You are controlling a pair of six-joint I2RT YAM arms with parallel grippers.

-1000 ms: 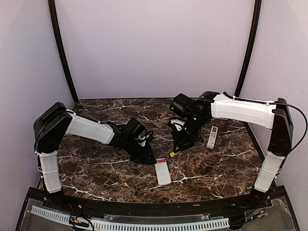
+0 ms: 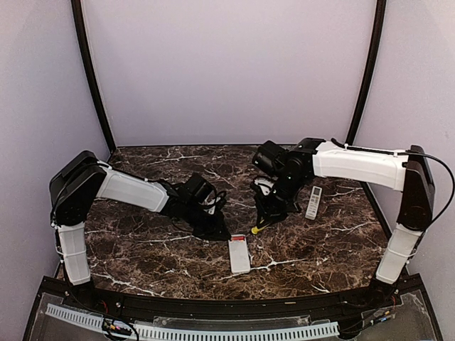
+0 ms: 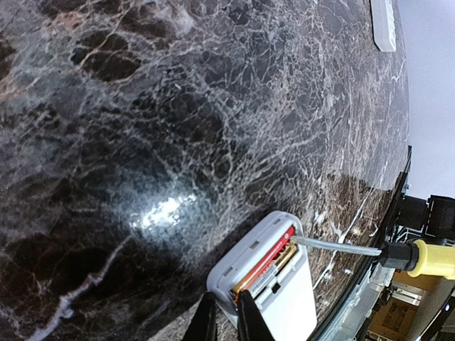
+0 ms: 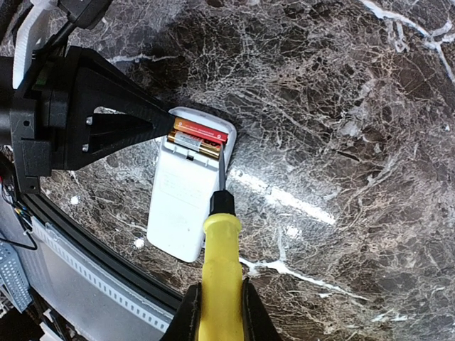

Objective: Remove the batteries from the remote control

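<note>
The white remote control [image 4: 181,202] lies back up near the table's front, its battery compartment open. Inside sit a red-orange battery [image 4: 201,130] at the outer end and a gold-and-black battery [image 4: 193,144] beside it. At the compartment's left side, my left gripper is shut on the remote's edge. My right gripper is shut on the yellow handle of a screwdriver [image 4: 222,249]. The screwdriver's metal tip reaches the right end of the batteries; whether it touches them, I cannot tell.
Another white remote [image 2: 313,202], buttons up, rests at the right behind my right gripper [image 2: 261,219]. Dark marbled table [image 2: 149,249] is clear to the left and at the front right.
My right arm swung slightly right with the screwdriver. The remote's near end has shifted very slightly left. My left arm looks still, and both batteries remain in the compartment.
</note>
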